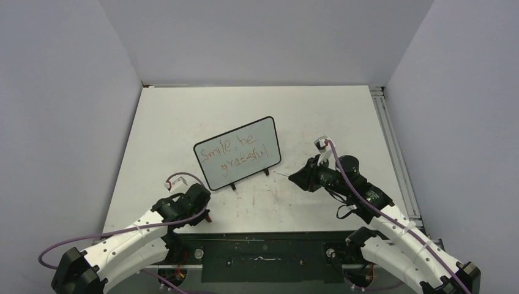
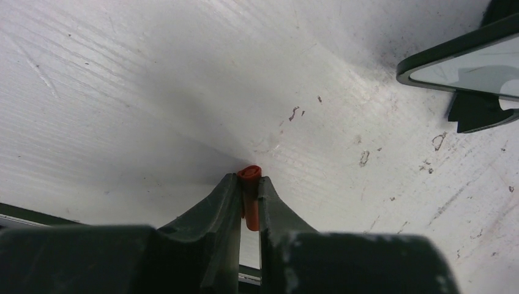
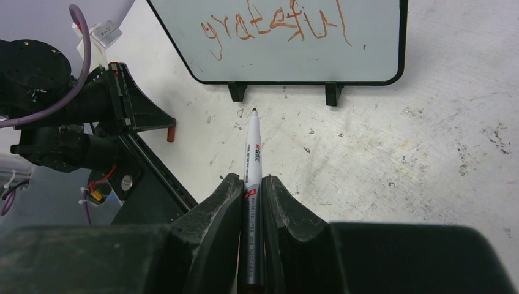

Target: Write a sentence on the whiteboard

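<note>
The whiteboard stands tilted on small feet, bearing the red handwriting "Smile, be grateful". In the right wrist view, my right gripper is shut on a white marker, whose bare dark-red tip points toward the board's lower edge without touching it. My left gripper is shut on a small red cap, held between its fingertips above the table near the front left. The right wrist view also shows this red cap at the left gripper's tip. Marker and cap are well apart.
Two dark feet jut from the board's lower edge. The white table is free behind and right of the board, and between the two grippers. Its front edge meets a dark frame.
</note>
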